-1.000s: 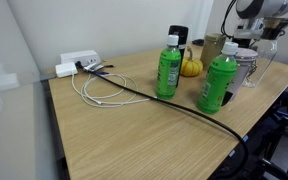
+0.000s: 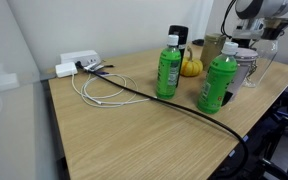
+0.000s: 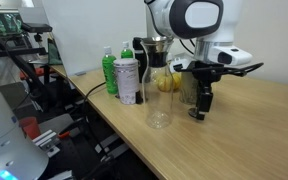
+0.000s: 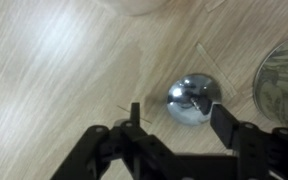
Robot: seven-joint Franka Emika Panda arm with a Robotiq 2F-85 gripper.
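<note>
A small round shiny metal piece (image 4: 194,98) lies on the wooden table in the wrist view. The two black fingers of my gripper stand apart on either side of it, the right fingertip overlapping its edge. Whether they touch it is unclear. From the second exterior view, my gripper (image 3: 200,108) points down close to the tabletop, with the metal piece (image 3: 195,115) just under it. In the first exterior view, the arm (image 2: 262,8) shows at the upper right, its fingertips hard to make out.
A tall clear glass vessel (image 3: 158,102) stands close beside the gripper, also cutting into the wrist view's right edge. Behind are a patterned canister (image 3: 127,82), green bottles (image 3: 109,68) and a small pumpkin (image 2: 191,67). The table's right side (image 3: 249,125) is clear.
</note>
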